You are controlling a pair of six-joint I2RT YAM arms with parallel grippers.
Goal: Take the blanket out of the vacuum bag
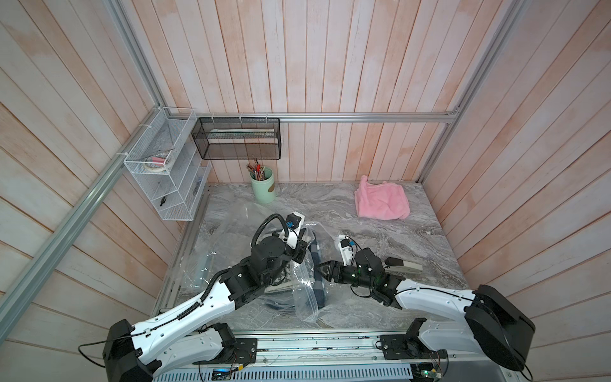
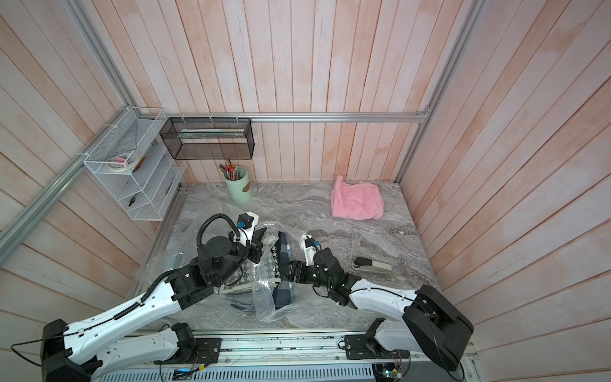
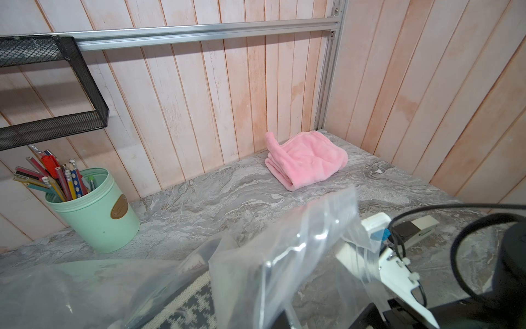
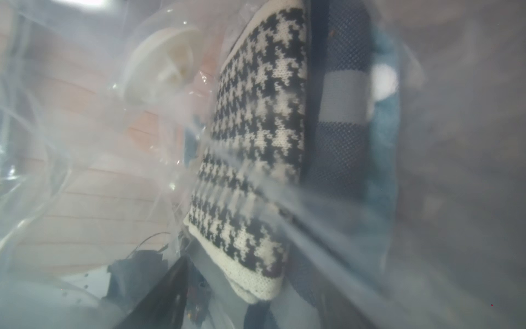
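Observation:
A clear vacuum bag (image 1: 308,305) lies at the front middle of the table, its film lifted at the right end. My left gripper (image 1: 300,252) is shut on the raised film; the fingertips are mostly hidden in the left wrist view. Inside lies folded fabric: a black-and-cream houndstooth piece (image 4: 257,137) beside a dark blue piece (image 4: 342,148) with a grey stripe. At the bag's right end is my right gripper (image 1: 323,270), open. Blurry film covers much of the right wrist view, with the houndstooth fold ahead of the fingers; whether they touch it, I cannot tell.
A pink cloth (image 1: 382,200) lies at the back right. The green pen cup (image 1: 263,187) stands at the back left. A black-and-grey tool (image 1: 404,264) lies just behind my right forearm. Bare table surrounds the pink cloth.

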